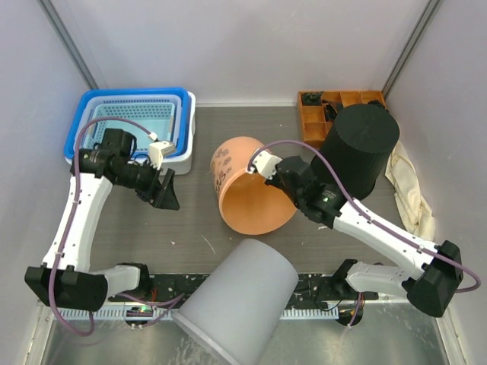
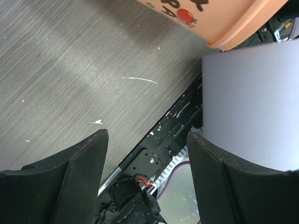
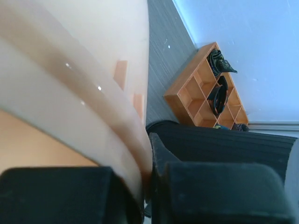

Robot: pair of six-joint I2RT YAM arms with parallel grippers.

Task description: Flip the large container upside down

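Note:
The large peach-orange container [image 1: 227, 166] lies tipped mid-table, its mouth facing the front and its interior in sight. Lettering and a small red fruit print mark its left side; a piece of it [image 2: 210, 21] crosses the top of the left wrist view. My right gripper [image 1: 268, 182] is shut on the container's wall, which passes between the dark fingers in the right wrist view. Left of the container, clear of it, my left gripper [image 1: 164, 196] stands open. Bare tabletop and the table's front edge show between its fingers.
A blue-rimmed basket [image 1: 185, 125] stands back left. A black cylinder [image 1: 358, 144] and a wooden compartment box [image 1: 310, 122] stand back right, with a cream cloth [image 1: 407, 190] nearby. A grey cylindrical body [image 1: 240, 300] juts over the front edge. Table left of the container is clear.

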